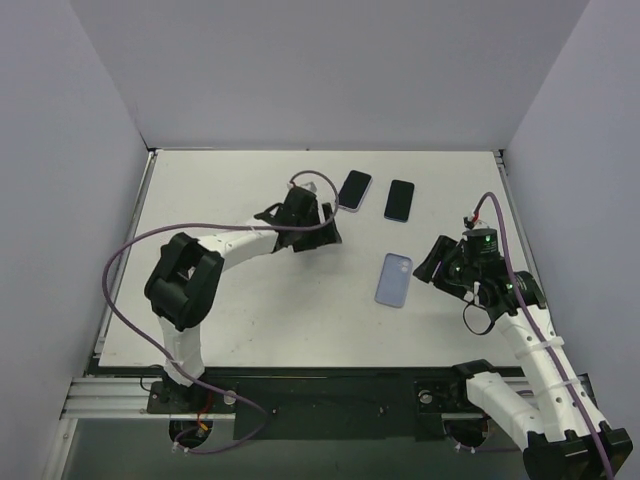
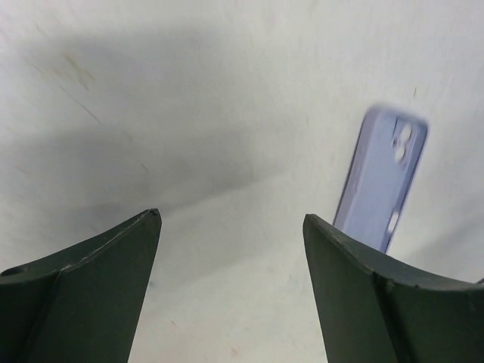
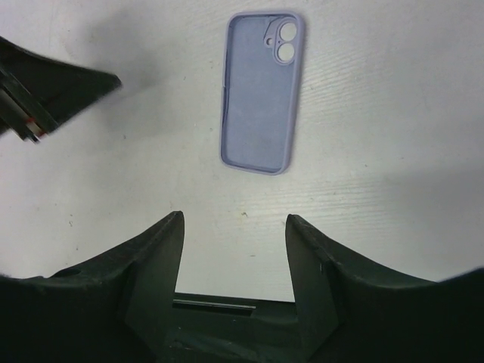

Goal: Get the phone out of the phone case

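Note:
A pale blue-grey phone case (image 1: 393, 280) lies flat and empty on the white table, its inside facing up and its camera holes at the far end in the right wrist view (image 3: 257, 98). My right gripper (image 1: 430, 268) is just to the right of it, fingers apart and nothing between them. Farther left and beyond the case, my left gripper (image 1: 328, 228) stands open and empty above bare table; its wrist view catches the case (image 2: 384, 174) off to the right. Two dark phones lie at the back: one with a pale edge (image 1: 354, 190) and a plain black one (image 1: 398, 201).
The white table (image 1: 270, 320) is clear in front of the left arm and around the case. Grey walls (image 1: 60, 180) bound both sides. The left forearm covers part of the table's left side.

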